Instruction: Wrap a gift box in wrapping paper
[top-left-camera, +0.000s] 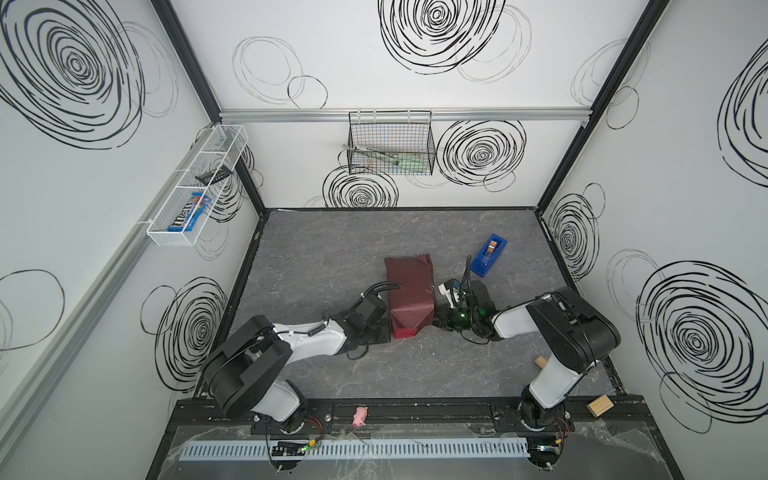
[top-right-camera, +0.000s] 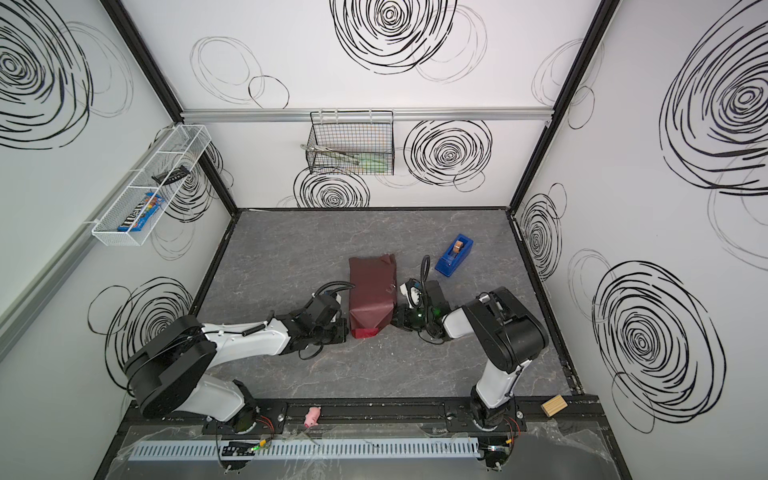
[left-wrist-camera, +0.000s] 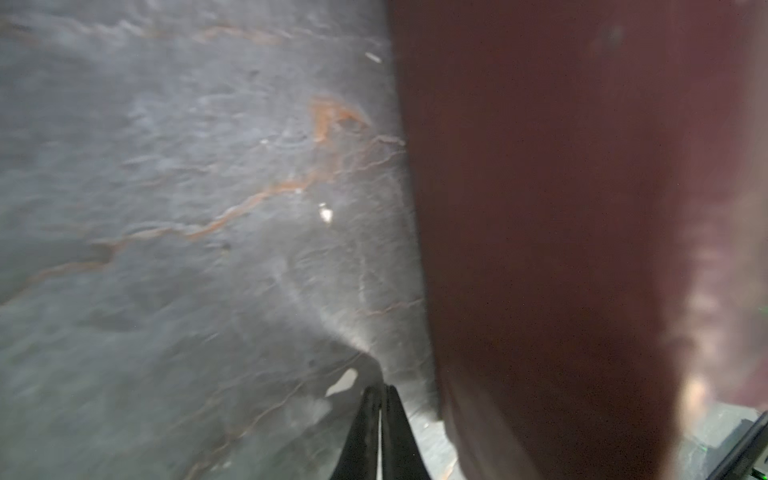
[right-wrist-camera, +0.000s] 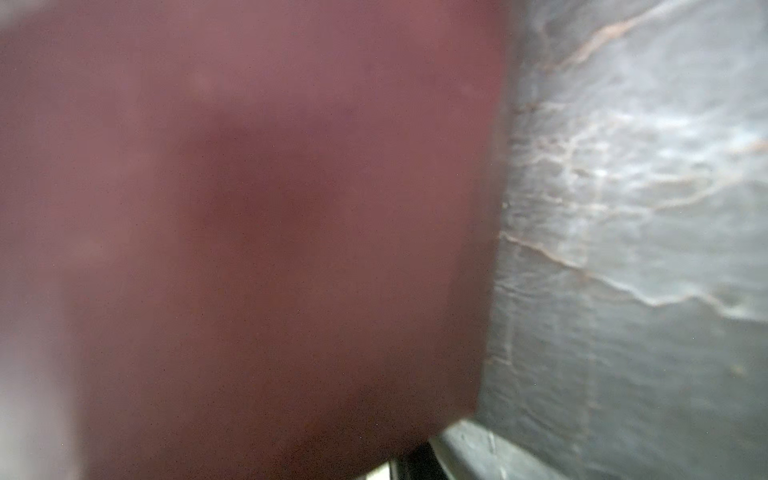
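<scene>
The gift box, wrapped in maroon paper (top-left-camera: 409, 288), lies upright lengthwise at the table's centre, with a red flap (top-right-camera: 368, 331) at its near end. My left gripper is at the box's left side, low by the table; its fingertips show together beside the maroon paper, and whether paper is between them is unclear. My right gripper (top-right-camera: 400, 318) is against the near right corner of the box; maroon paper fills most of the right wrist view and hides its fingers.
A blue tape dispenser (top-left-camera: 489, 254) lies to the back right. A pink toy (top-left-camera: 360, 416) and a wooden block (top-left-camera: 600, 405) sit on the front frame. Wire baskets hang on the back and left walls. The table's back left is clear.
</scene>
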